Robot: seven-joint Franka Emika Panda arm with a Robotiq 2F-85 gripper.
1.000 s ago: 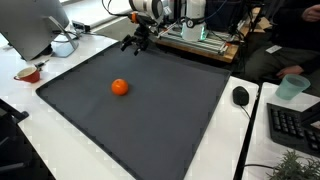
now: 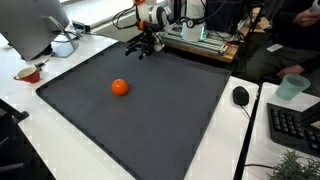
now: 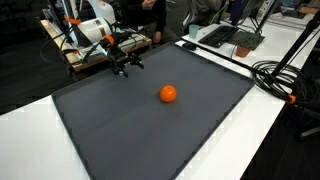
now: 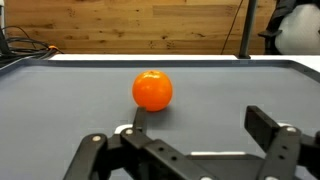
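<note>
An orange ball (image 2: 119, 87) rests on the dark grey mat (image 2: 150, 135), well out in front of the robot. In exterior view 2 the same orange ball (image 3: 168, 93) lies right of the gripper, with bare mat between them. My gripper (image 2: 144, 48) is low over the mat's edge nearest the robot base. Seen from the wrist, the fingers of my gripper stand wide apart with nothing between them, and the orange ball (image 4: 152, 90) is beyond them, left of centre, untouched.
A red cup (image 2: 29, 74) stands off the mat at the left. A computer mouse (image 2: 240, 97), a green cup (image 2: 291, 87) and a keyboard (image 2: 293, 128) lie on the right side. Coiled black cable (image 3: 280, 78) sits past the mat. Most of the mat is clear.
The gripper has shifted slightly to the right in exterior view 1, staying near the base. The ball has not moved.
</note>
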